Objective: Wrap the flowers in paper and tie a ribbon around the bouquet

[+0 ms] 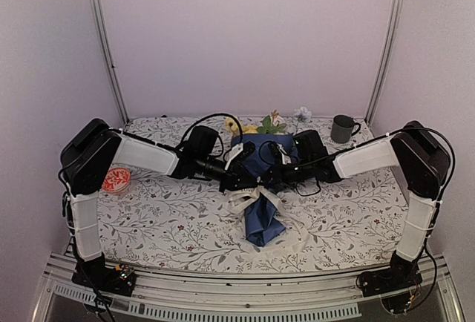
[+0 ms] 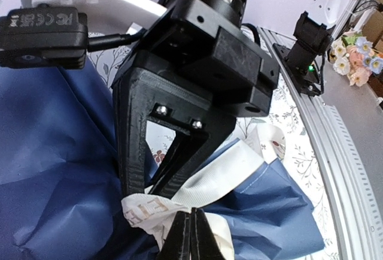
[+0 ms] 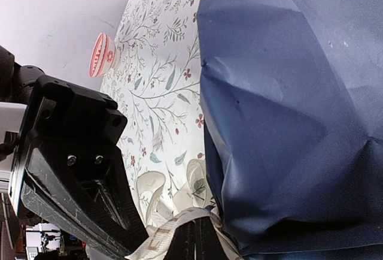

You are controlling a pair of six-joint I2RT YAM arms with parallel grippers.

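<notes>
The bouquet lies in blue wrapping paper (image 1: 249,157), its yellow flower (image 1: 231,126) and green leaves (image 1: 271,126) at the back. A cream ribbon (image 1: 241,200) is gathered around the paper's narrow waist, with loops and tails toward the front. My left gripper (image 1: 250,182) is at the waist; its fingertips (image 2: 203,239) look close together over the ribbon, but their grip is unclear. Close beside it on the right, my right gripper (image 1: 266,180) is shut, with ribbon (image 3: 194,213) at its tips. The crossing of the ribbon is partly hidden by the fingers.
A dark mug (image 1: 343,128) stands at the back right, and a red-and-white bowl (image 1: 116,180) at the left. A white flower (image 1: 302,113) shows behind the right arm. The front corners of the patterned table are clear.
</notes>
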